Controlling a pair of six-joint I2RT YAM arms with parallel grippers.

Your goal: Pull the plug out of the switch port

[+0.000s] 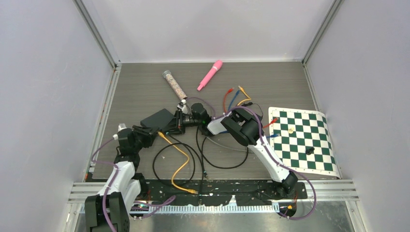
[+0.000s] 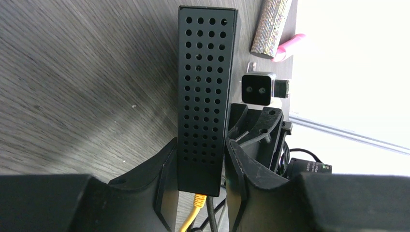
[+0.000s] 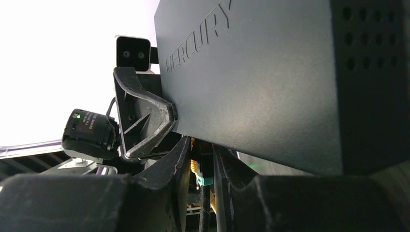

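Observation:
The black switch [image 1: 157, 119] is held above the table between both grippers. In the left wrist view its perforated end [image 2: 202, 87] sits between my left gripper's fingers, which appear shut on it. The switch's top [image 3: 251, 82], lettered MERCURY, fills much of the right wrist view. My right gripper is at the port side, its fingers around a black plug and cable [image 3: 204, 208] with a teal band; whether they grip it is unclear. A yellow cable [image 1: 186, 162] runs from beside the switch toward the front edge.
Behind the switch lie a bead-filled tube [image 1: 175, 84] and a pink microphone [image 1: 210, 75]. Loose coloured cables and a checkered board [image 1: 302, 140] are on the right. Black cable loops cover the front middle. The back left is clear.

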